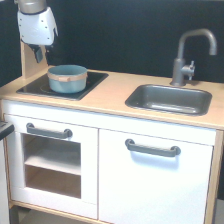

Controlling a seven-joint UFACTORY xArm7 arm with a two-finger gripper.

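A teal pot (67,82) with pale orange handles sits on the black hob (37,85) at the left of the wooden counter. Above and left of the pot, at the upper left edge of the view, is my gripper (40,50), pointing down over the hob and apart from the pot. Its fingers are small and dark, so I cannot tell whether they are open or shut.
A steel sink (170,108) with a faucet (183,62) takes up the right of the counter (120,84). Below are an oven-like door (90,170) and a white cupboard door (150,190). The middle counter strip is clear.
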